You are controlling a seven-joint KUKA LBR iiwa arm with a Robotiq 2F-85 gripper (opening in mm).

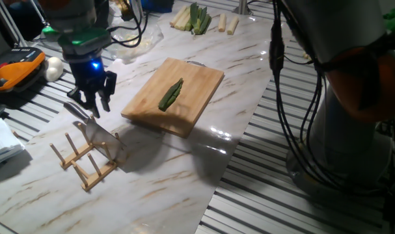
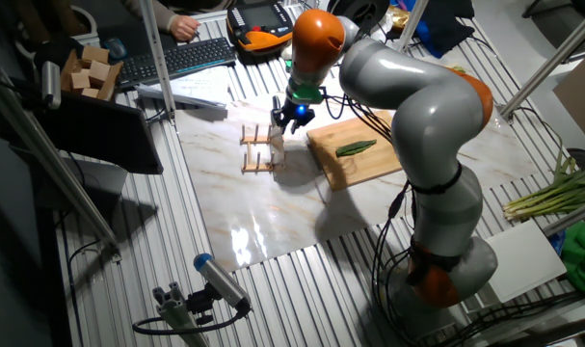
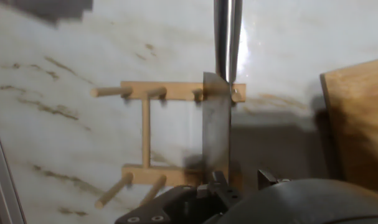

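A knife with a shiny metal handle (image 1: pixel 76 110) and a broad blade (image 3: pixel 217 124) leans in a wooden peg rack (image 3: pixel 145 130) on the marble-patterned surface. Its handle sticks up out of the rack's end toward my gripper (image 1: pixel 100 110). The fingers are open and empty, hanging just above and beside that handle without visible contact. From the wrist, the fingers (image 3: pixel 218 182) show at the bottom edge, with the handle at the top of the picture. A cutting board (image 1: pixel 204 84) lies to the right of the rack, with a green leafy vegetable piece (image 1: pixel 170 95) on it.
Cut leek pieces (image 1: pixel 200 19) lie at the far edge, near a clear plastic bag (image 1: pixel 135 42). An orange-and-black device (image 1: pixel 16 70) and papers (image 1: pixel 2 144) sit on the left. The surface in front of the rack and board is bare.
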